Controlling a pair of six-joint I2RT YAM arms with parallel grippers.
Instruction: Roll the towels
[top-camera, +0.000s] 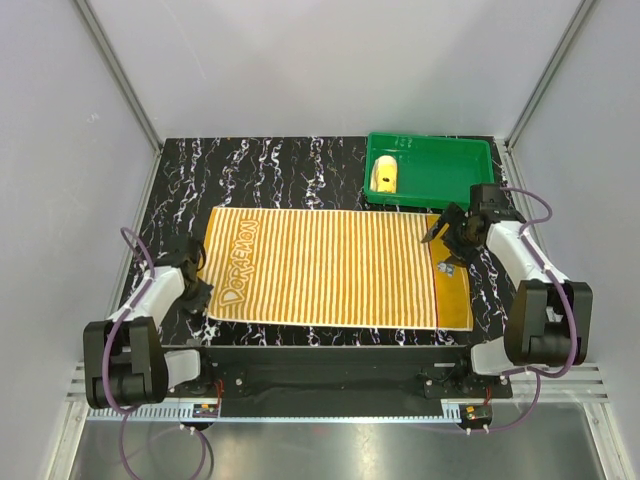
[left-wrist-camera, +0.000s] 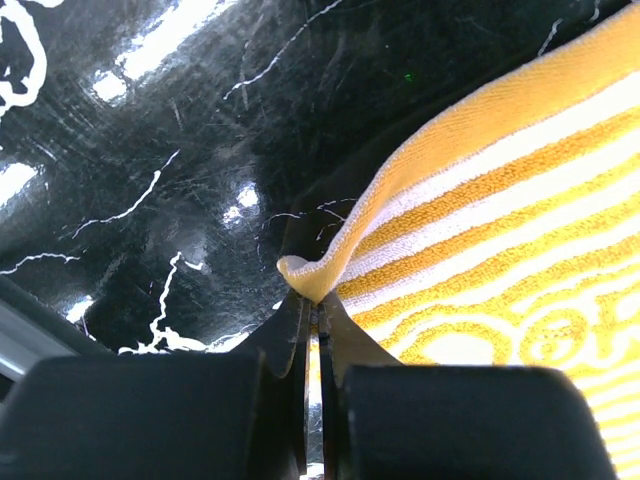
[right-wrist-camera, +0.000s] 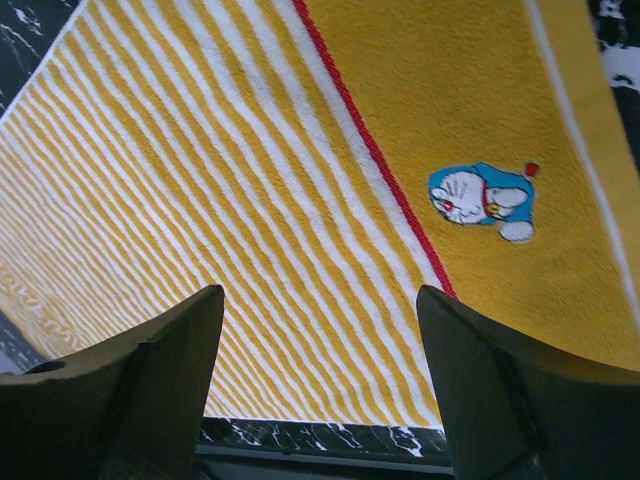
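Note:
A yellow-and-white striped towel (top-camera: 330, 265) lies spread flat across the table, DORAEMON lettering at its left end and a plain yellow band at its right. My left gripper is shut on the towel's near-left corner, which bunches up between the fingertips in the left wrist view. Above the right end of the towel hangs my right gripper, its fingers wide apart and nothing between them. Ahead of it, a blue cartoon figure (right-wrist-camera: 483, 198) shows on the yellow band, beside a red stripe.
A green bin (top-camera: 430, 170) stands at the back right, holding a yellow-and-white rolled thing (top-camera: 384, 174) at its left side. Bare black marbled table (top-camera: 270, 170) lies behind the towel on the left. Walls (top-camera: 60, 130) rise at both sides.

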